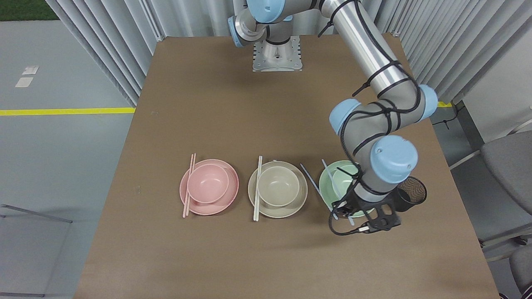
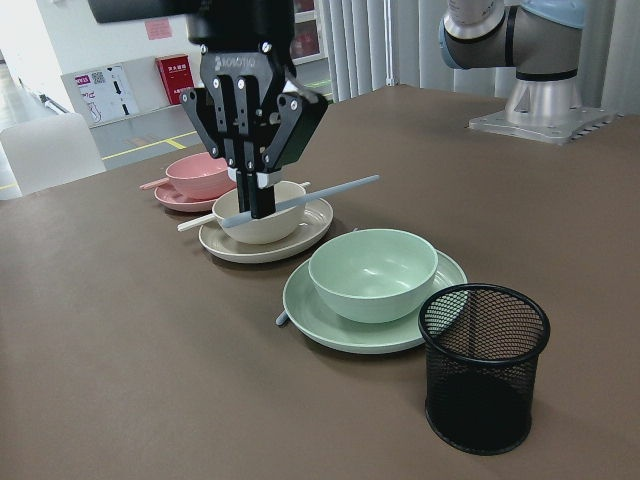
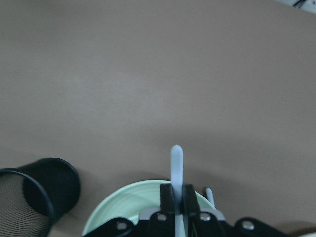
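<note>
My gripper [image 2: 258, 195] is shut on a light blue chopstick [image 2: 340, 190], held raised above the green bowl [image 2: 372, 270] and green plate [image 2: 330, 330]. In the wrist view the held chopstick [image 3: 177, 163] points away between the fingers. The other blue chopstick [image 1: 310, 179] lies angled at the left edge of the green plate [image 1: 326, 189]. A black mesh cup [image 2: 482, 400] stands beside the plate, partly behind my wrist in the front view.
A cream bowl [image 1: 279, 185] on a plate with white chopsticks [image 1: 258, 189] and a pink bowl [image 1: 208, 182] on a plate with pink chopsticks [image 1: 188, 199] sit to the left. The front and back of the table [image 1: 224, 109] are clear.
</note>
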